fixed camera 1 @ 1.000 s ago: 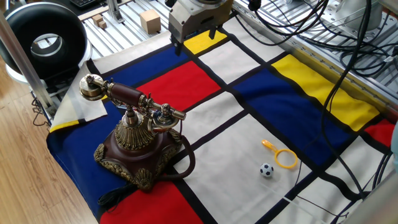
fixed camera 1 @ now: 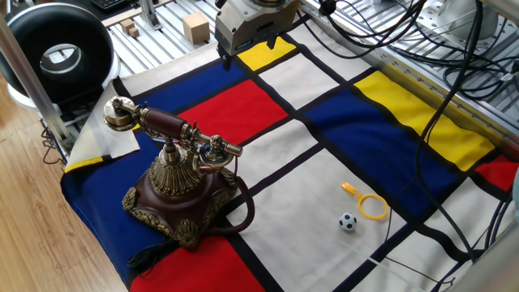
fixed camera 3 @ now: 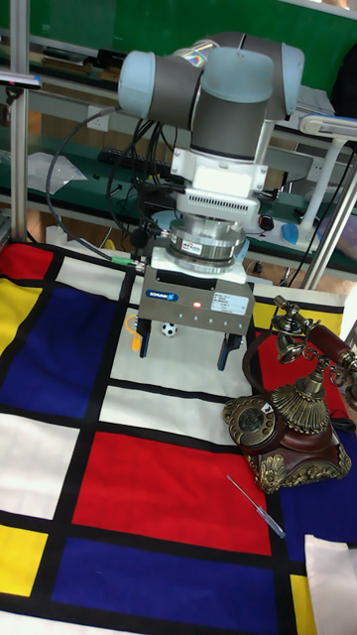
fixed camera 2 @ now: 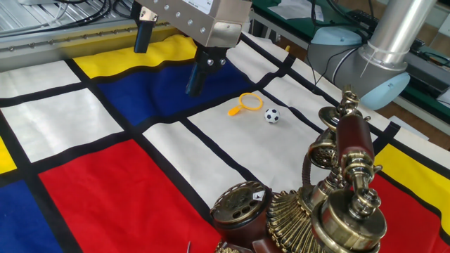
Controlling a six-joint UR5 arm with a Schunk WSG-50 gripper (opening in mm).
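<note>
High over the patterned cloth hangs my gripper (fixed camera 3: 184, 349), pointing down, its two black fingers (fixed camera 3: 230, 349) wide apart. Nothing shows between them in the exterior view 2 picture, where they are seen against the blue and yellow patches. A small black-and-white ball (fixed camera 1: 347, 221) lies on a white patch beside a yellow ring with a handle (fixed camera 1: 372, 206). An ornate brown and brass telephone (fixed camera 1: 180, 191) stands upright, handset on its cradle. In exterior view 3 a screwdriver (fixed camera 3: 264, 513) with a clear handle lies near the telephone, on the red patch and its black border.
Loose black cables (fixed camera 1: 434, 122) run along the right side in exterior view 1. A wooden block (fixed camera 1: 195, 28) and a large black ring-shaped object (fixed camera 1: 61, 49) are off the cloth. Much of the cloth (fixed camera 2: 119, 197) is bare, with slight wrinkles.
In exterior view 1 my gripper has shifted slightly up and to the left over the last second. The ball, yellow ring and telephone have not moved.
</note>
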